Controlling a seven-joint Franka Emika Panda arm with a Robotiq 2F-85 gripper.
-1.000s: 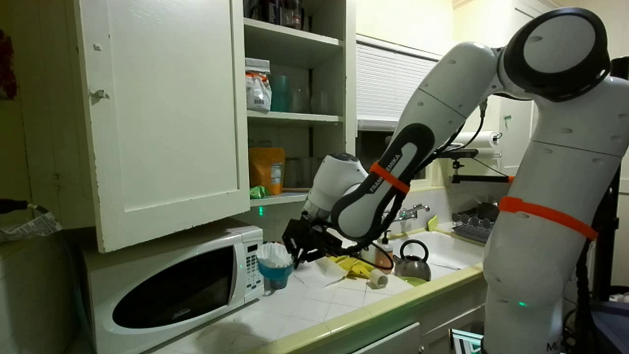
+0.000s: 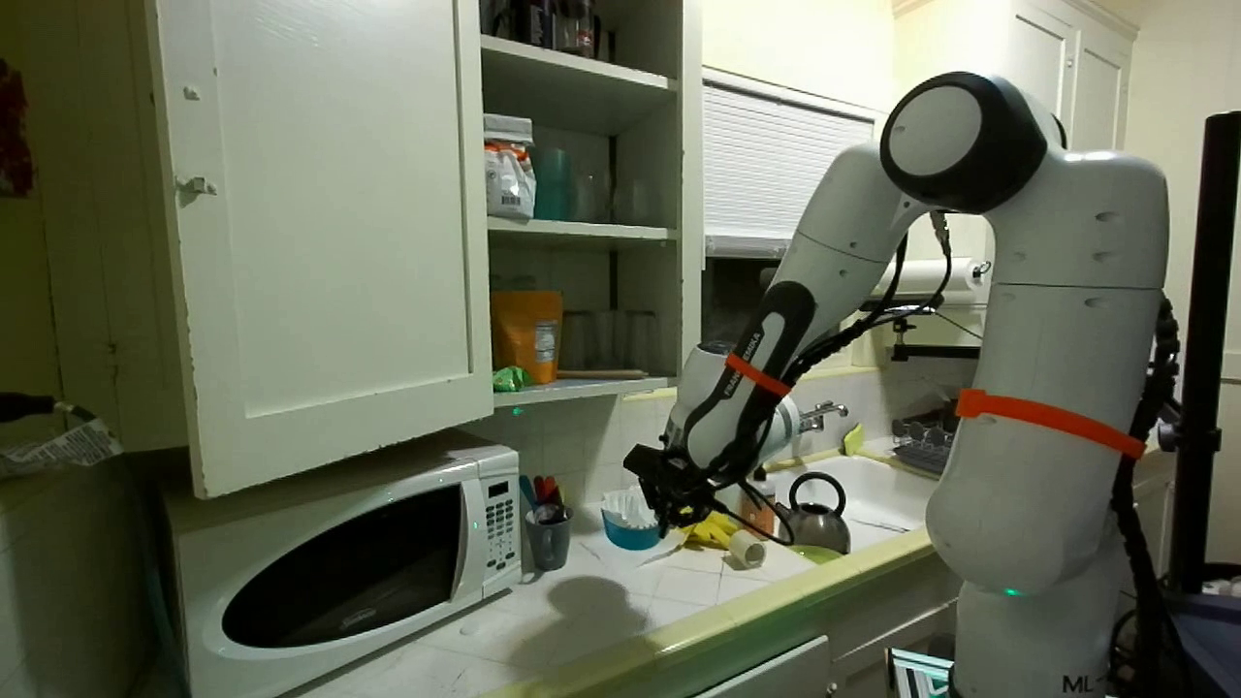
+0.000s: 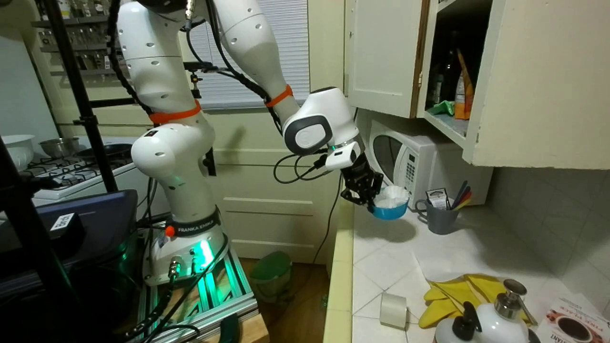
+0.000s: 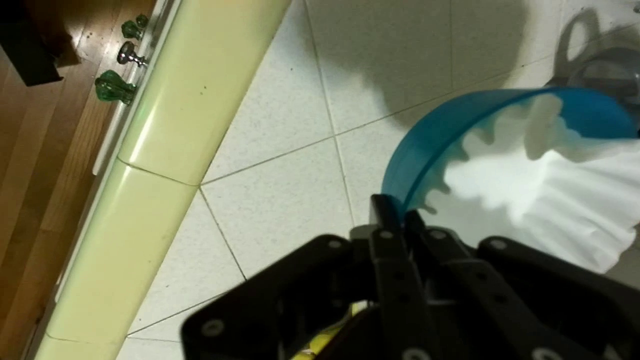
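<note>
A blue bowl lined with white paper filters hangs above the tiled counter, its shadow falling on the tiles below. My gripper is shut on the near rim of that bowl, one finger outside the wall and the other inside. In exterior view 1 the bowl shows to the left of my gripper, roughly level. The fingertips are dark and partly lost against the bowl in both exterior views.
A grey mug with utensils stands by the microwave. Yellow gloves, a paper roll and soap bottles lie nearer the sink. An open cabinet door hangs over the microwave. Middle counter tiles are clear.
In exterior view 1 the arm has swung right, carrying the bowl away from in front of the microwave's edge. The grey mug behind it now shows.
</note>
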